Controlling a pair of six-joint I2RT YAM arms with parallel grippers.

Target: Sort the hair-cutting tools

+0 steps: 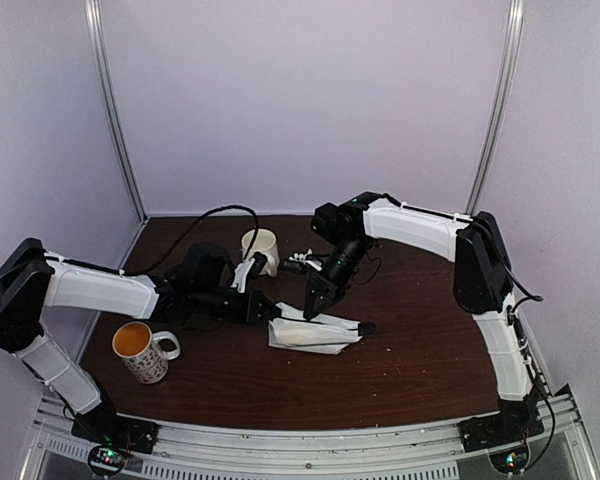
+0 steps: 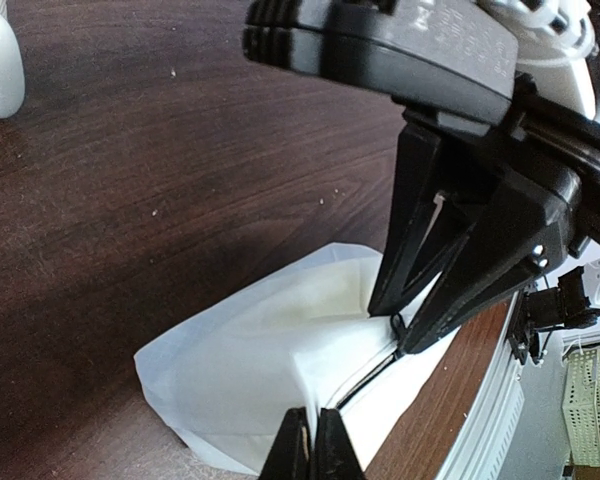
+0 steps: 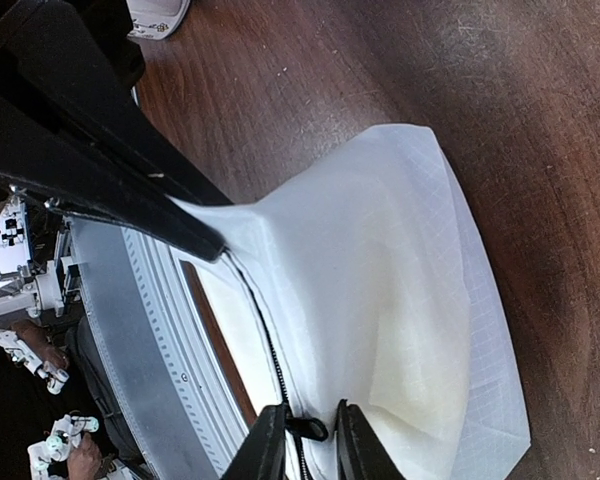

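A white pouch (image 1: 315, 335) with a black zipper lies on the table; no hair cutting tools are visible. At its left end my left gripper is shut on the pouch's edge, which rises between its fingers in the left wrist view. My right gripper is at the zipper, its fingertips either side of the small black zipper pull (image 3: 305, 425), part open; whether they touch the pull is hard to tell.
A patterned mug (image 1: 145, 360) with orange inside stands at the front left. A white mug (image 1: 262, 255) stands at the back, behind the left arm. Bare table (image 1: 420, 370) is free at the front right.
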